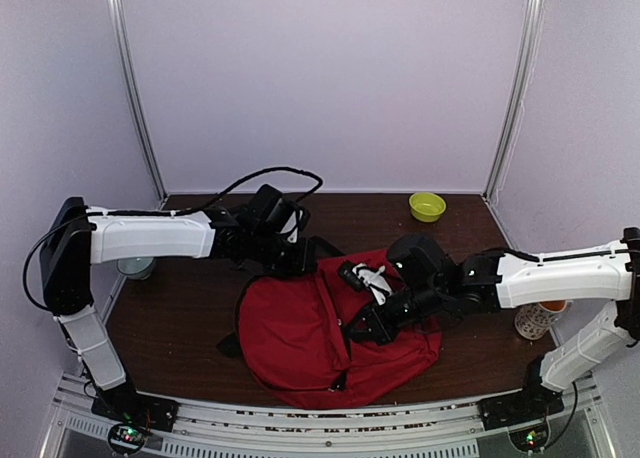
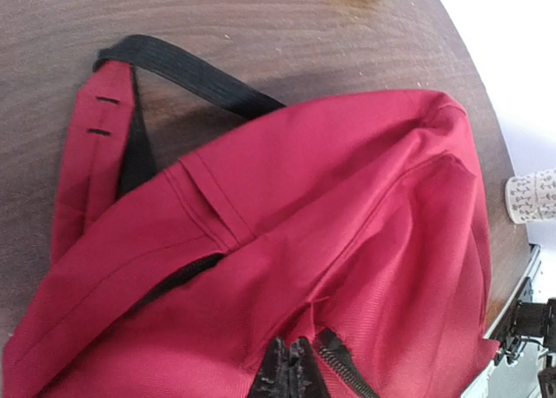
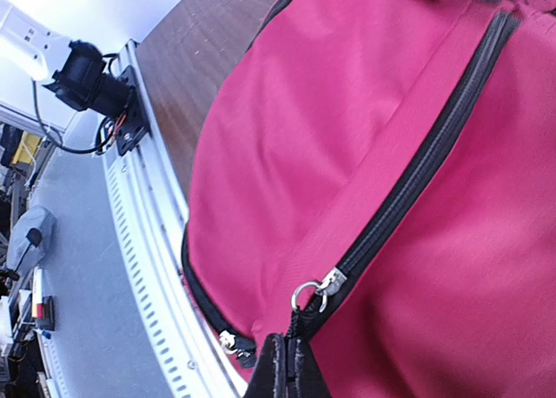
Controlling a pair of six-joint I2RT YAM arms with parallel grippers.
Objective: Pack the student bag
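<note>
A red student bag [image 1: 290, 328] lies flat on the table, a dark zipper [image 3: 426, 168] running across it. At the bag's far edge, my left gripper is shut at one end of the zipper. Cloth gathers in a small fold by its tips; whether any is pinched cannot be seen. My right gripper is shut over the bag's middle, with the black tab of the zipper pull [image 3: 310, 299] running in between its fingertips. From above, the arms hide part of the bag. What is inside it is not visible.
A green bowl [image 1: 427, 207] stands at the back right and a patterned cup [image 1: 533, 321] at the right edge. A pale bowl [image 1: 136, 268] sits at the left, partly behind my left arm. A loose strap [image 2: 91, 146] lies on the far side. The table's left front is clear.
</note>
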